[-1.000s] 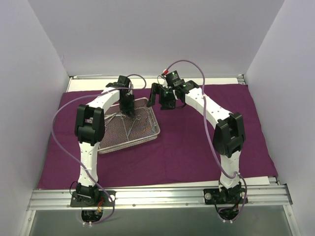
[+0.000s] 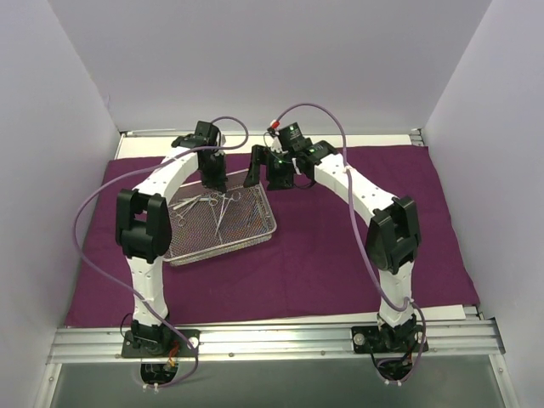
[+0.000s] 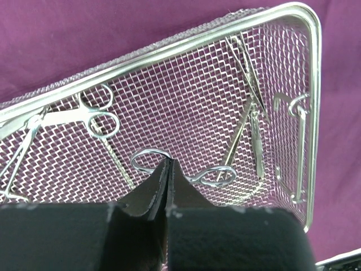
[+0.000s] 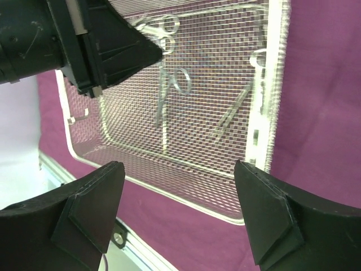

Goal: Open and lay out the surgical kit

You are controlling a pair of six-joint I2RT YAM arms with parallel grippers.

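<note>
A silver wire-mesh basket [image 2: 223, 251] holds several metal instruments. In the left wrist view, my left gripper is shut over a ring-handled instrument [image 3: 151, 151], its tips between the two rings. Nothing shows between these fingers, and they hide the instrument's middle. In the right wrist view the left fingertips [image 4: 153, 56] stand over the mesh, near the instrument's rings [image 4: 181, 82]. My right gripper is open at the basket's right back corner, its fingers [image 4: 254, 189] wide apart and nothing between them. Tweezer-like instruments [image 3: 256, 138] lie near one end.
More ring-handled instruments [image 3: 67, 117] lie toward the basket's left side. A wire handle [image 3: 302, 149] lies against the end wall. The purple cloth [image 2: 365, 272] is bare to the right and in front of the basket. Both grippers stand close together.
My left gripper has moved slightly left and toward the back of the basket. The right gripper has shifted a little left, closer to the basket's corner.
</note>
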